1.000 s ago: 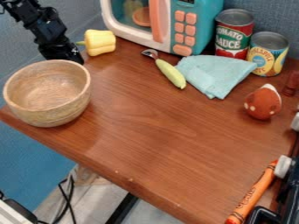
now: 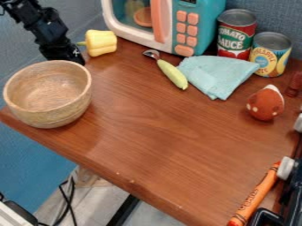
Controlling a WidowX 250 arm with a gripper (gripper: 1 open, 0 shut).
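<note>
My black gripper (image 2: 65, 55) is at the upper left of the camera view, behind a wooden bowl (image 2: 48, 97) and next to a yellow toy pepper (image 2: 101, 42); its fingers are too dark and small to read. The bowl stands on the left end of the wooden table (image 2: 160, 154).
A toy microwave (image 2: 190, 31), tomato sauce can (image 2: 235, 35), second can (image 2: 270, 56), blue cloth (image 2: 218, 75) and spoon with a yellow-green handle are at the back. A red toy (image 2: 266, 103) and an orange crayon (image 2: 259, 199) are at the right. The middle is clear.
</note>
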